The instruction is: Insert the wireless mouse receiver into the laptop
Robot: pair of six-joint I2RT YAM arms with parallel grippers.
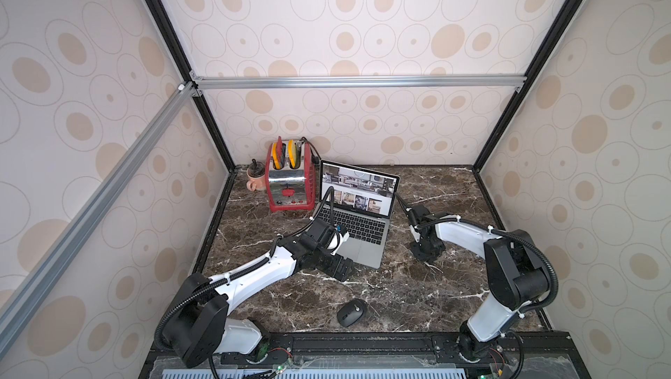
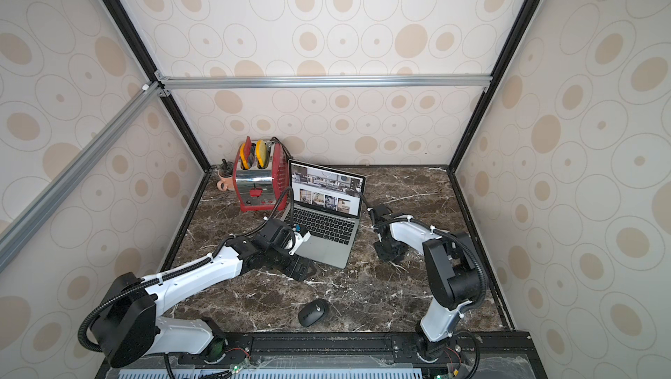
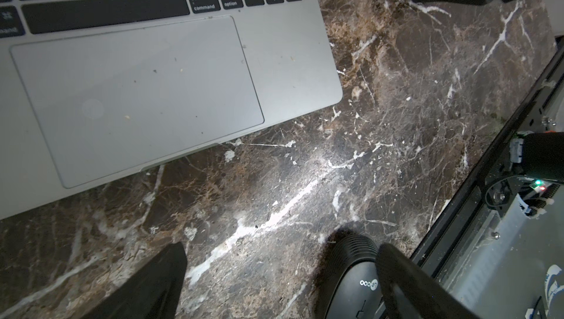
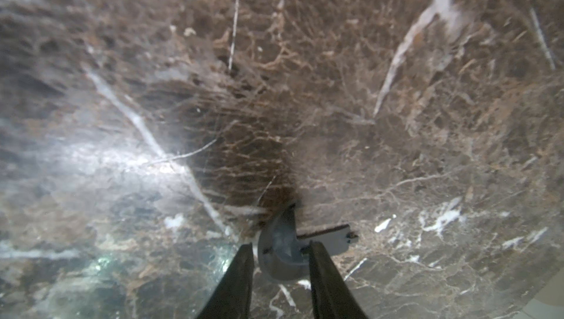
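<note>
The laptop (image 1: 362, 242) stands with its lid up and screen lit. Over its near edge, my left gripper is open with nothing held. The black mouse (image 1: 351, 312) rests on the table toward the front; in the left wrist view, part of the mouse (image 3: 352, 280) shows beside one finger. Low over the table right of the laptop, my right gripper has its fingers apart. A dark grey piece (image 4: 279, 239), rounded with a straight arm, lies at its fingertips, partly covered by one finger; I cannot tell whether it is the receiver.
A red and chrome toaster (image 1: 290, 190) with coloured slices is left of the laptop, and a pinkish mug (image 1: 255, 180) sits beyond it. Bare marble tabletop (image 1: 279, 309) surrounds the mouse. The black table edge (image 1: 349, 340) runs along the front.
</note>
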